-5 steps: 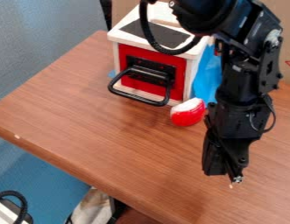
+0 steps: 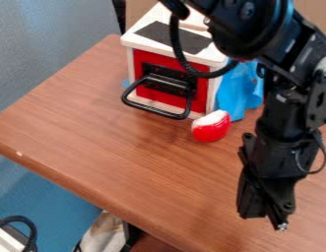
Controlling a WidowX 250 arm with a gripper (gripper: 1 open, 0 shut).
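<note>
My black gripper (image 2: 273,211) hangs low over the right part of the wooden table, pointing down; whether its fingers are open or shut is hard to see. Up and to its left lies a red and white rounded object (image 2: 212,129). Behind that stands a white and red toy oven (image 2: 148,65) with a black handle on its front. A bright blue item (image 2: 237,94), partly hidden by my arm, sits to the oven's right.
The left and front of the table (image 2: 99,157) are clear. Its left edge drops to a blue surface, with a cable and light cloth at bottom left.
My arm and gripper have moved right and slightly down toward the viewer. The toy oven and red and white object have stayed put.
</note>
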